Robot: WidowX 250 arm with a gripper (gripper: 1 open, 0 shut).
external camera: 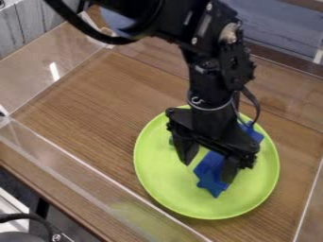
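Note:
My black gripper (212,151) hangs over a bright green round plate (165,181), pointing down with its fingers open. A blue object (212,181) lies on the plate just below and between the fingers, partly hidden by them. More blue (252,133) shows behind the gripper at the plate's upper right; I cannot tell whether it is the same object.
The wooden table surface (82,99) is clear to the left of the plate. Clear plastic walls run along the left and front edges of the table. A dark cable curves at the bottom left, outside the table.

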